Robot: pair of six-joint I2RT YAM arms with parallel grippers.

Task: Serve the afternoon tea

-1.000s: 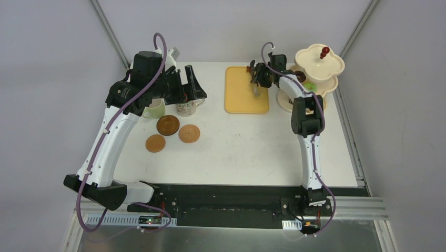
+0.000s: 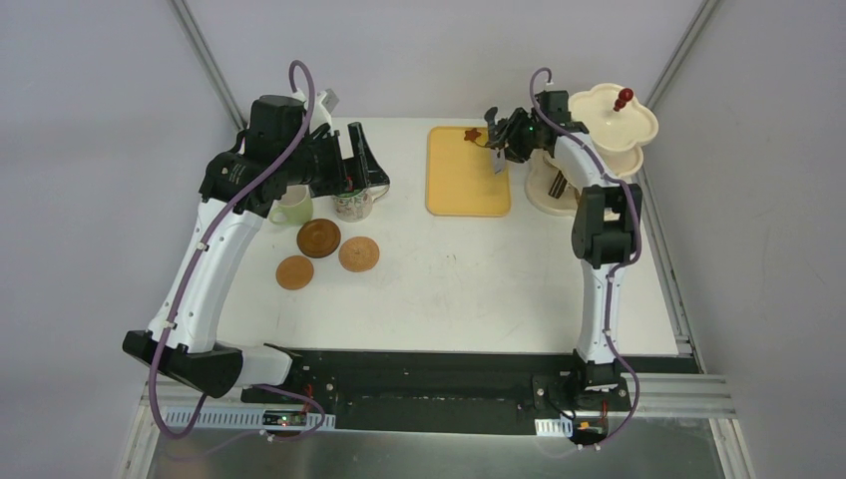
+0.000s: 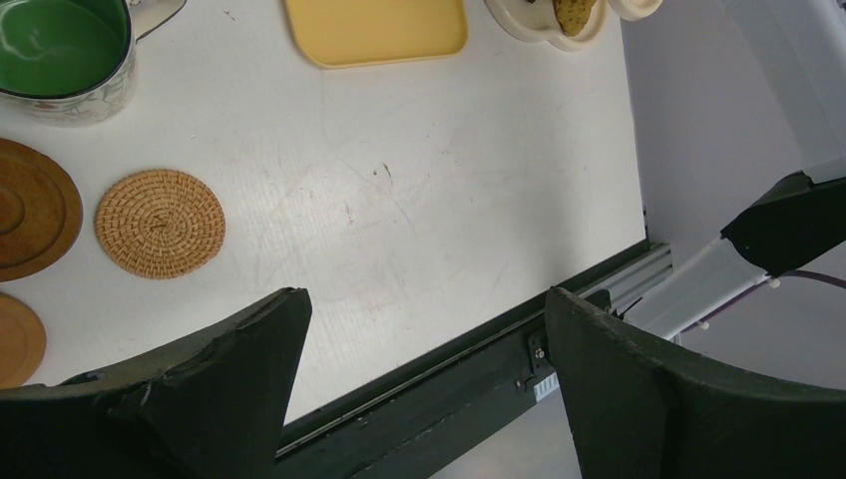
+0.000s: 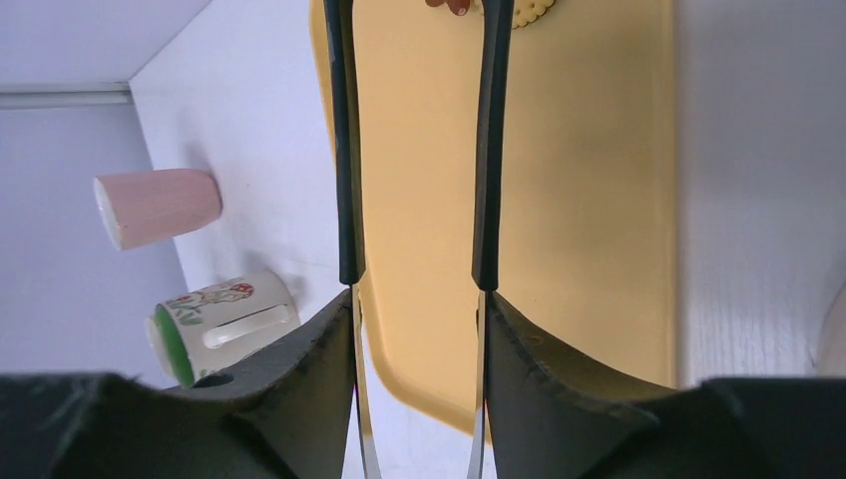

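On the yellow tray (image 2: 454,190), near its far edge, lies a small reddish-brown item (image 2: 472,135). In the right wrist view a scalloped yellow biscuit (image 4: 529,10) shows beside brown pieces at the top edge. My right gripper (image 2: 494,138) is over the tray's right side, its long dark fingers (image 4: 347,150) apart, nothing seen held between them; their tips run out of the wrist view. The cream tiered stand (image 2: 633,122) with a red knob stands right of that arm. My left gripper is open and empty, above the floral mug (image 2: 351,208).
A pale green mug (image 2: 292,208) is partly hidden by the left arm. Three round coasters, including a woven one (image 2: 359,253), lie in front of the mugs. A pink cup (image 4: 160,205) appears in the right wrist view. The table's front middle is clear.
My right gripper has moved right, from the tray's middle toward its right edge. The stand has shifted slightly right. The small brown item now shows uncovered. The left arm is practically still.
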